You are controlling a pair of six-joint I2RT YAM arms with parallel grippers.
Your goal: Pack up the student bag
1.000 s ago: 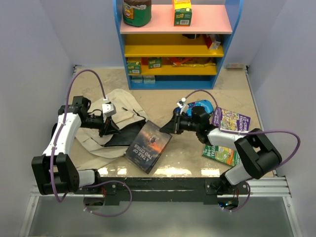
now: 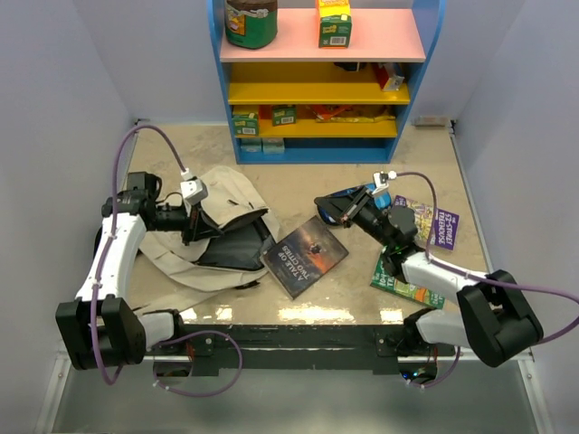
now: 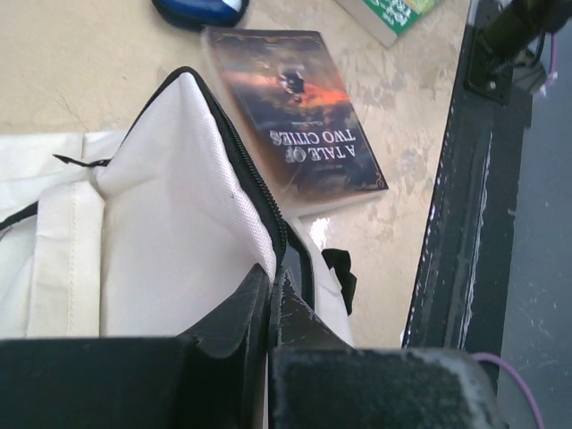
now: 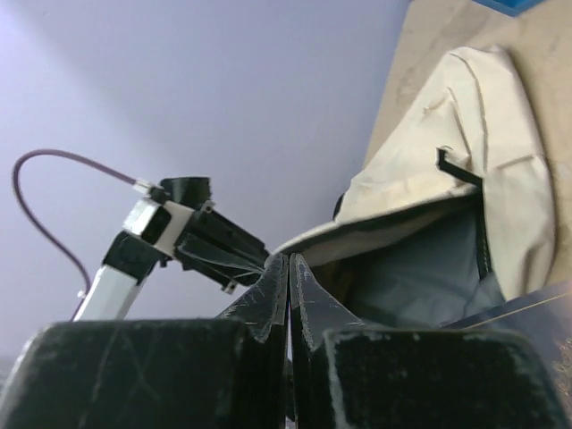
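Observation:
The open cream bag (image 2: 163, 253), dark inside, lies at the left. My left gripper is shut on its raised, black-zipped edge (image 3: 241, 161). The book "A Tale of Two Cities" (image 2: 303, 258) is just right of the bag's opening, slightly blurred in the left wrist view, its edge low in the right wrist view (image 4: 527, 331). My right gripper (image 2: 330, 206) is above and beyond the book's far corner, pointed toward the bag; its fingers are shut, with nothing visible between them in the right wrist view.
A blue object (image 2: 378, 194) sits behind the right gripper, with purple (image 2: 443, 226) and green books (image 2: 407, 289) at the right. The shelf (image 2: 308, 86) stands at the back. Bare table lies below the book, near the front edge.
The book was raised and tilted at the right gripper, over the bag's opening; it now lies apart from that gripper, farther right. The right gripper moved far, mostly up, and the left barely.

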